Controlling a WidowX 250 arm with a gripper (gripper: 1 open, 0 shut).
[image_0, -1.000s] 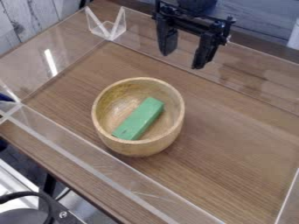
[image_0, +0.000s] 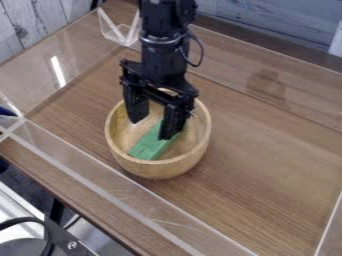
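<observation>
My gripper (image_0: 152, 112), dark and open, has come down low over a round tan bowl (image_0: 193, 157) in the centre of the view. Its two black finger assemblies reach to the bowl, one at the left side and one toward the right. A green elongated object (image_0: 155, 144) lies tilted diagonally on the bowl's floor, partly hidden by the gripper. I cannot tell whether the fingers touch it.
The wooden table (image_0: 267, 195) is clear to the right of the bowl and at the back. Black cables lie at the lower left corner, and a pale panelled surface runs along the left edge.
My gripper has moved forward and down from the back right of the table to over the bowl. The bowl and green object appear in the same place.
</observation>
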